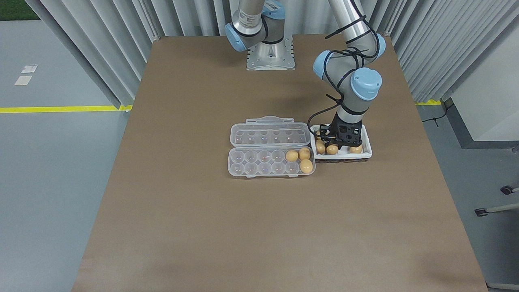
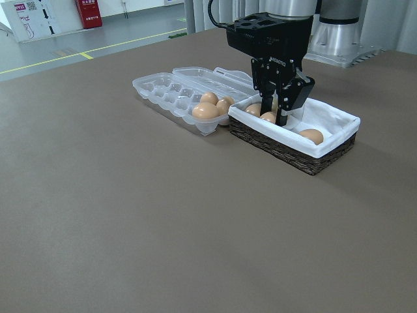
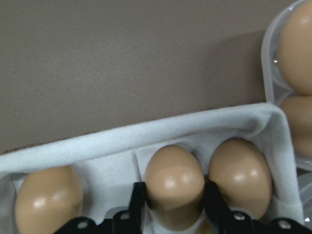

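Observation:
My gripper (image 2: pixel 274 111) is down inside the white-lined wicker basket (image 2: pixel 293 156). In the wrist view its fingers sit on either side of a brown egg (image 3: pixel 174 178), apparently touching it, and look shut on it. Another egg (image 3: pixel 241 173) lies to its right and one (image 3: pixel 48 200) to its left, all in the cloth lining. Beside the basket lies an open clear plastic egg carton (image 1: pixel 258 160), with three eggs (image 1: pixel 305 166) at the end nearest the basket and its other visible cups empty.
The brown table (image 1: pixel 272 228) is clear in the foreground. My own arm (image 1: pixel 250 26) is mounted at the back edge, behind the carton.

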